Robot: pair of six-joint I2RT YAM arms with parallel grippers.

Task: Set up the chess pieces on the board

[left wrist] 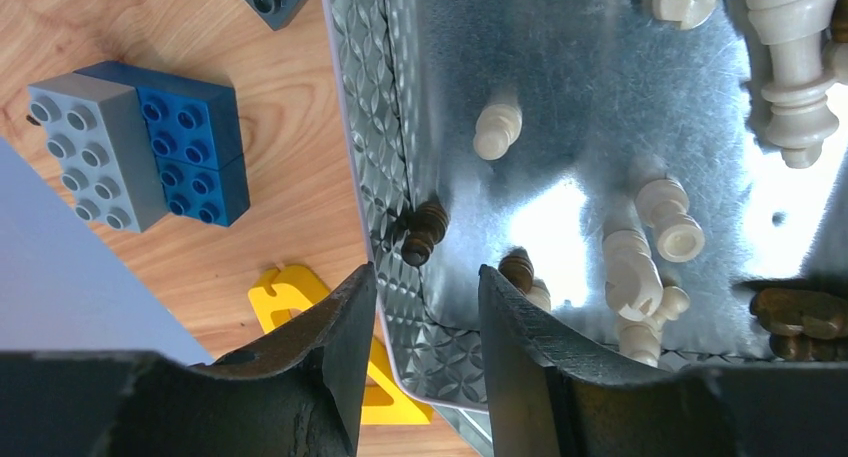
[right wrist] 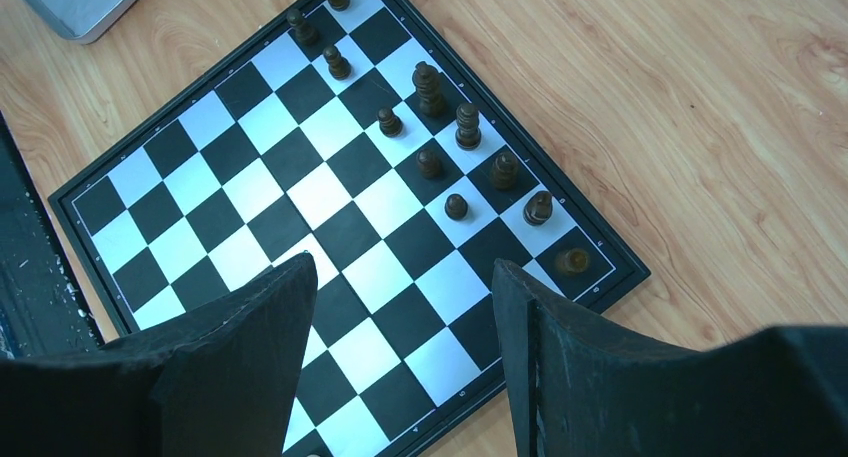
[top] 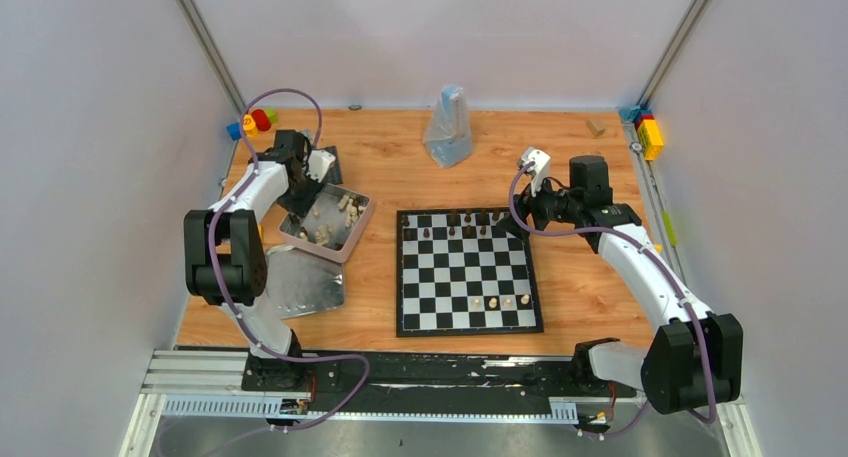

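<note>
The chessboard (top: 467, 287) carries dark pieces along its far side and a few white ones near its front right. A pink-rimmed box (top: 358, 227) holds loose white and dark pieces. My left gripper hangs over it, fingers apart and empty, just short of a small dark pawn (left wrist: 424, 235) by the box wall. My right gripper is open above the board's far right, where dark pieces such as the king (right wrist: 429, 89) stand upright.
A metal tray (top: 305, 287) lies in front of the box. Toy bricks (left wrist: 200, 147) sit beside it. A plastic bag (top: 448, 132) stands at the back centre. Table around the board is mostly clear.
</note>
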